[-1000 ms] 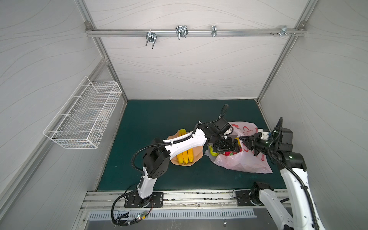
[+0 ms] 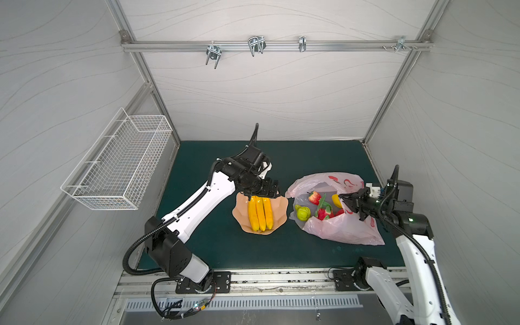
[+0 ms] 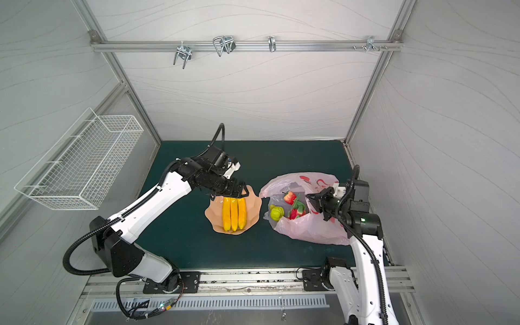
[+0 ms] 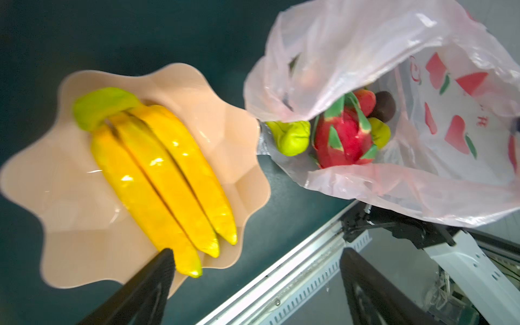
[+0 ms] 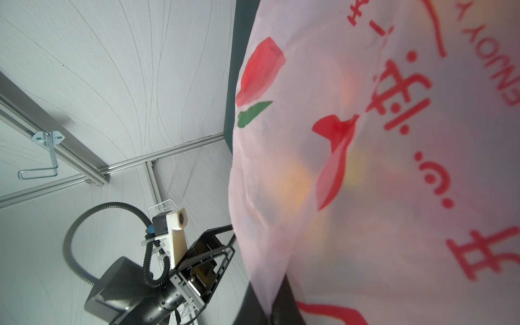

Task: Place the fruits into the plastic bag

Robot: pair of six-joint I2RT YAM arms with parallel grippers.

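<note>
A bunch of yellow bananas (image 4: pixel 157 173) with a green stem lies in the peach scalloped plate (image 4: pixel 75 227). Over it, my left gripper stands open, its fingers (image 4: pixel 146 287) wide apart and empty. To the right the plastic bag (image 2: pixel 346 230) lies with its mouth towards the plate. Inside are a red dragon fruit (image 4: pixel 338 140), a green fruit (image 4: pixel 292 138), a red-yellow fruit (image 2: pixel 314 197) and others partly covered. My right gripper is shut on the bag's edge, a pinched fold running between its fingertips.
A white wire basket (image 2: pixel 122 162) hangs on the left wall. Behind the plate and bag the green table (image 2: pixel 314 154) is clear. Metal hooks (image 2: pixel 257 45) sit on the rail high at the back.
My left arm has swung left from above the bag's mouth to above the plate, uncovering the fruits in the bag. The right arm holds still at the bag.
</note>
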